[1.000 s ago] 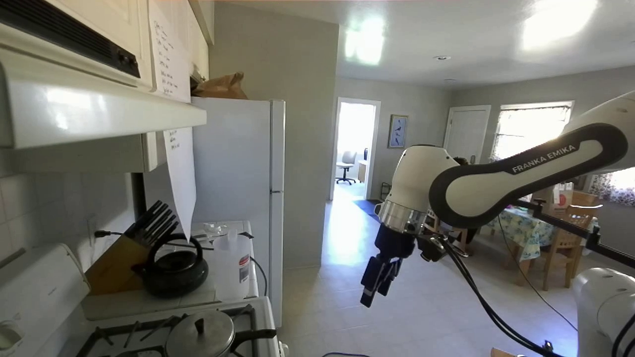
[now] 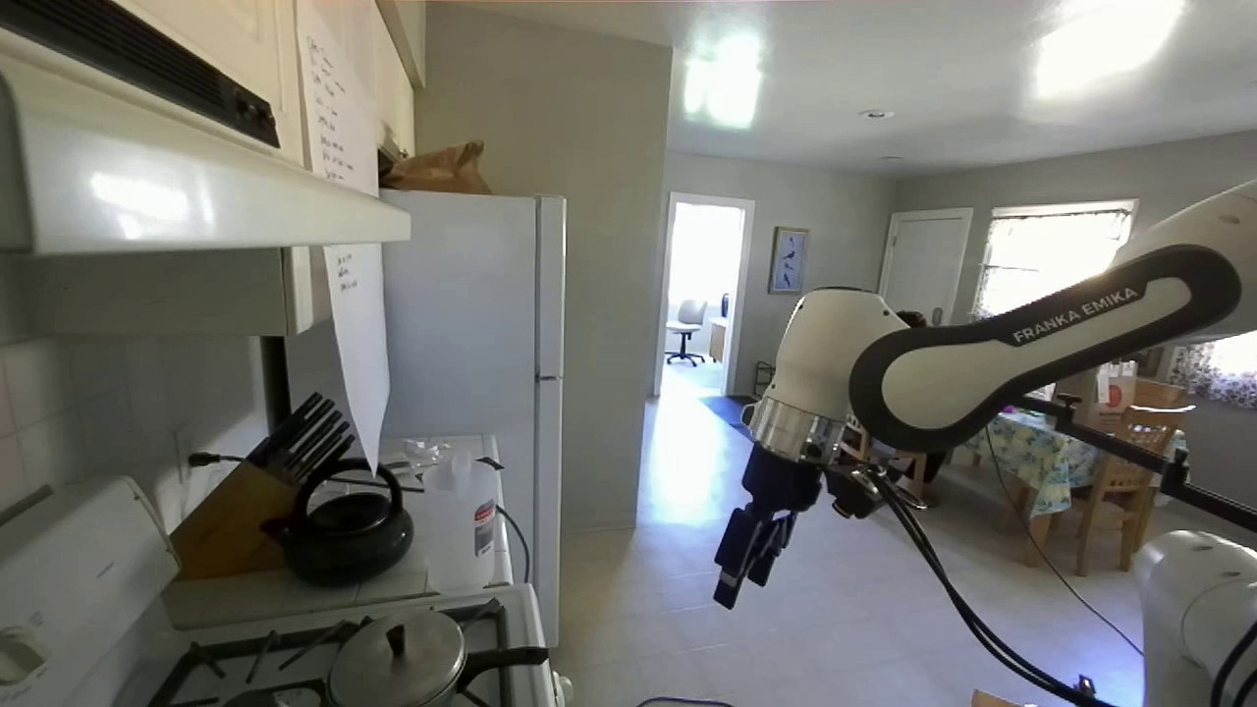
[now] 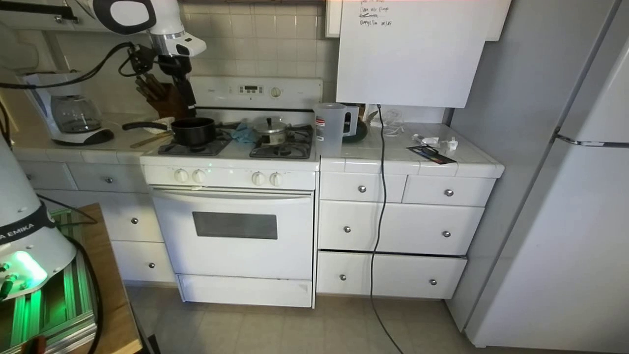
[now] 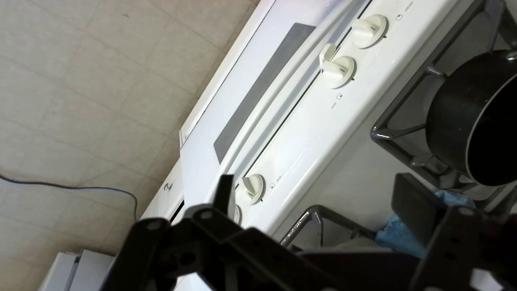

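My gripper (image 2: 743,579) hangs in the air in front of the stove, pointing down. In the wrist view the gripper is open, its two dark fingers (image 4: 412,206) wide apart with nothing between them. Below it lie the stove's white front panel with its knobs (image 4: 253,188) and the burner grates (image 4: 315,216). A black pot (image 3: 194,132) stands on the left burners; the wrist view shows this pot (image 4: 453,114) at right. A lidded silver pan (image 3: 271,134) sits on the right burners, and a blue cloth (image 3: 243,133) lies between the two.
A clear plastic pitcher (image 3: 330,130) and a black kettle (image 2: 348,540) stand on the counter beside the stove. A knife block (image 2: 242,513) is near the wall. The range hood (image 2: 212,200) overhangs the stove. A coffee maker (image 3: 73,112) stands left; open floor (image 2: 660,601) lies in front.
The arm and gripper hold the same pose. The range hood's near lower edge appears slightly higher in exterior view 1; the pan, kettle and pitcher look unmoved.
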